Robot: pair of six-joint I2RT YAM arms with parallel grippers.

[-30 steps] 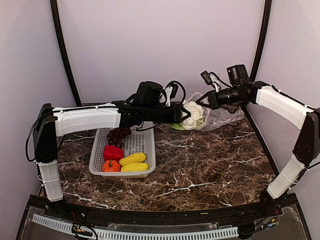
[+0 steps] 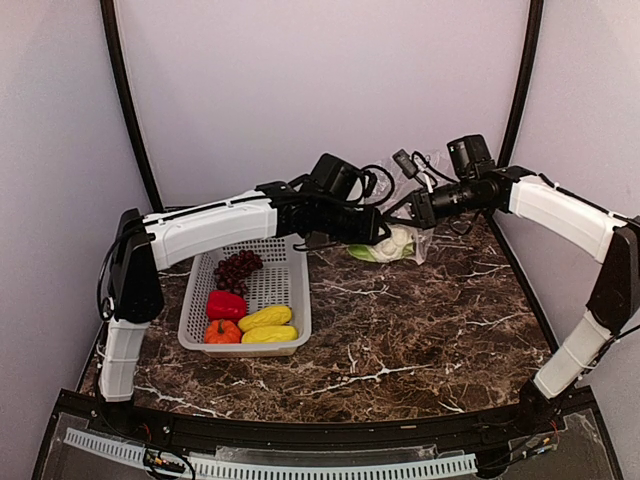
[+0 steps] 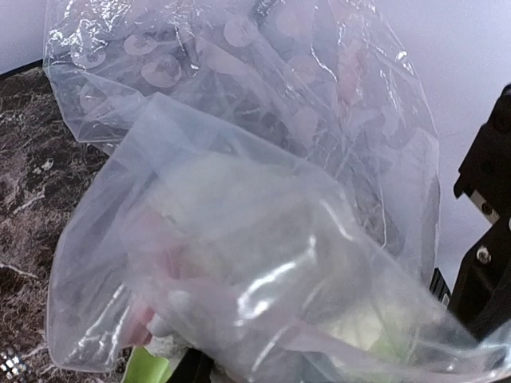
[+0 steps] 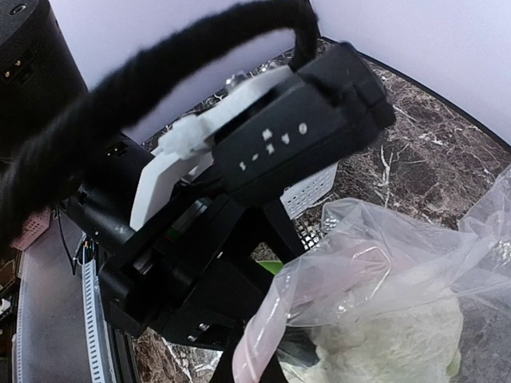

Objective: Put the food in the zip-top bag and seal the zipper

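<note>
A white cauliflower [image 2: 398,243] with green leaves is held low over the back of the table, my left gripper [image 2: 376,232] shut on its left side. In the left wrist view, the clear zip top bag [image 3: 239,64] drapes across the cauliflower, which shows cloudily through the film. Close beside it, my right gripper is shut on a gathered fold of the bag's edge. The right wrist view has the bag's film [image 4: 351,247] stretching from those fingers over the top of the cauliflower [image 4: 391,343]. How far the cauliflower sits inside the bag cannot be told.
To the left stands a white basket [image 2: 298,300] with red grapes [image 2: 237,271], a red pepper [image 2: 226,305], a small orange pumpkin [image 2: 222,332] and yellow vegetables [image 2: 267,317]. The front and right of the marbled table [image 2: 430,330] are clear. Both arms nearly touch.
My left gripper has gone right with the cauliflower, toward the bag. The right gripper moved slightly left and a little to the front, drawing bag film over the cauliflower.
</note>
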